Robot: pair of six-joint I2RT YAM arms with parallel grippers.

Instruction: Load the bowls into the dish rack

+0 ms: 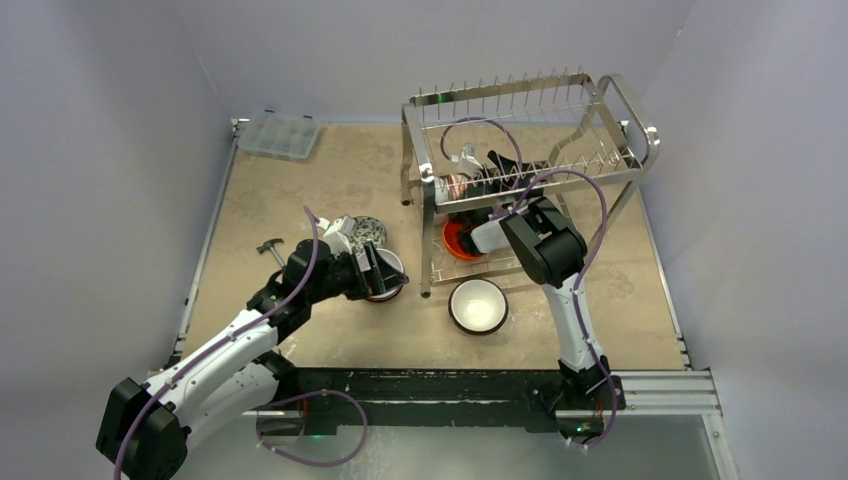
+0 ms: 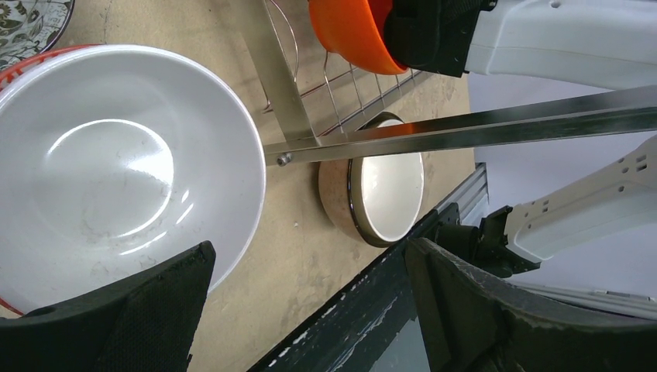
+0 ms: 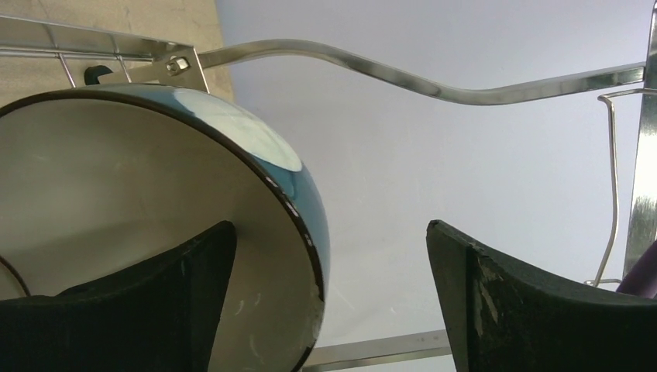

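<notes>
My left gripper point(image 1: 378, 270) stands open over a white bowl point(image 2: 132, 186), which has a red rim behind it and a patterned dish point(image 2: 19, 23) beside it. My right gripper is open inside the dish rack point(image 1: 430, 250), largely hidden from above. In the right wrist view, a blue-and-cream bowl point(image 3: 259, 143) lies tilted with its rim between the open fingers, the left finger over its inside; contact cannot be told. An orange bowl point(image 1: 450, 242) sits low in the rack, under the right arm. A white-lined bowl point(image 1: 478, 305) stands in front of the rack.
A hammer point(image 1: 268, 246) lies at the left and a clear compartment box point(image 1: 278, 135) at the back left. The table's left side and front middle have free room. The rack's metal frame surrounds the right arm's end.
</notes>
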